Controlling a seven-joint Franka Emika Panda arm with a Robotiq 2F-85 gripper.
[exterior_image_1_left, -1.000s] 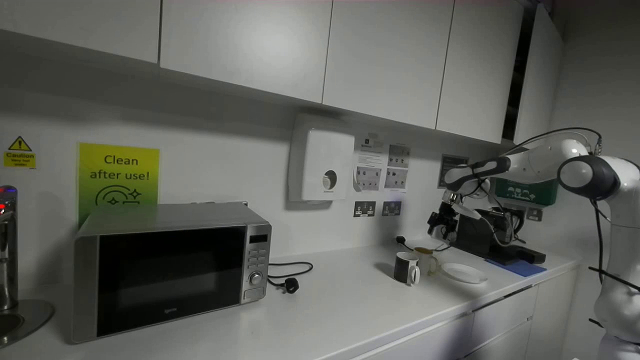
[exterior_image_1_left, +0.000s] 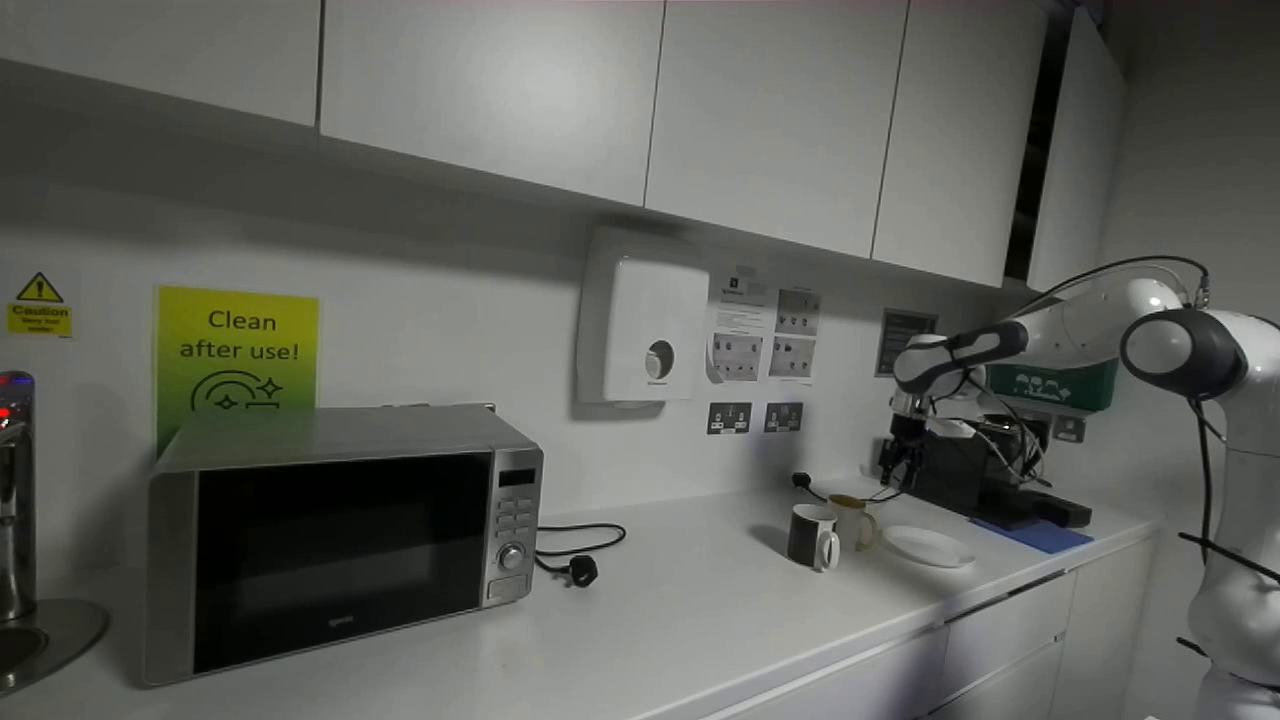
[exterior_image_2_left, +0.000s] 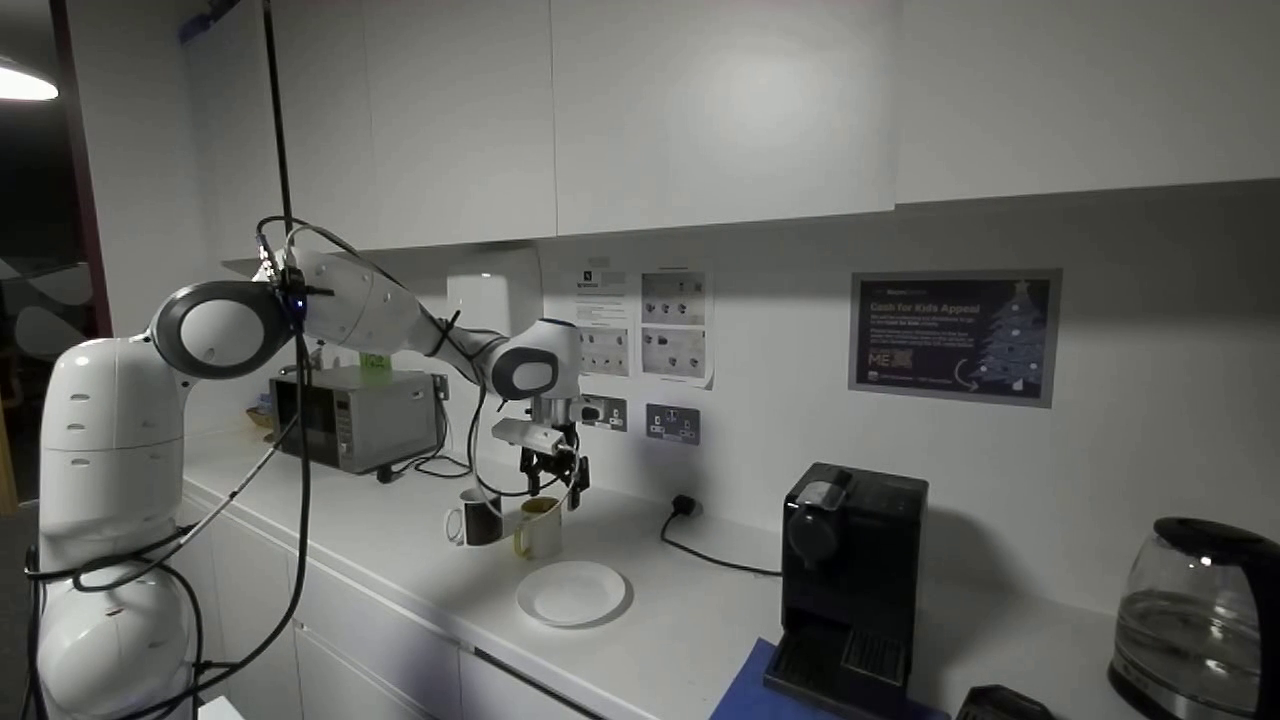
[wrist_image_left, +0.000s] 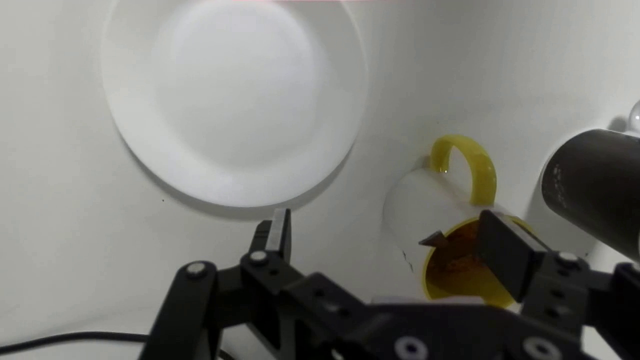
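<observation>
My gripper is open above the counter, its two fingers wide apart with nothing held. Under its right-hand finger in the wrist view stands a white mug with a yellow handle and yellow inside (wrist_image_left: 414, 210); brown stains or liquid show within, and the finger hides part of the rim. A white plate (wrist_image_left: 237, 108) lies flat beyond the fingertips in that view. Beside the yellow-handled mug is a black mug (wrist_image_left: 594, 186), white-handled in exterior view 1. In exterior view 2 the gripper (exterior_image_2_left: 554, 480) hangs over the yellow-handled mug, its fingertips near the rim.
A black coffee machine (exterior_image_2_left: 852, 576) and a glass kettle (exterior_image_2_left: 1188, 624) stand on the counter past the plate. The microwave (exterior_image_1_left: 348, 540) is at the other end. A black cable (exterior_image_2_left: 720, 558) runs along the wall. Clear counter (exterior_image_1_left: 672, 600) lies between microwave and mugs.
The gripper has swung from a tilted pose to pointing more nearly straight down, shifting slightly right in exterior view 1. The mugs and plate have stayed in place.
</observation>
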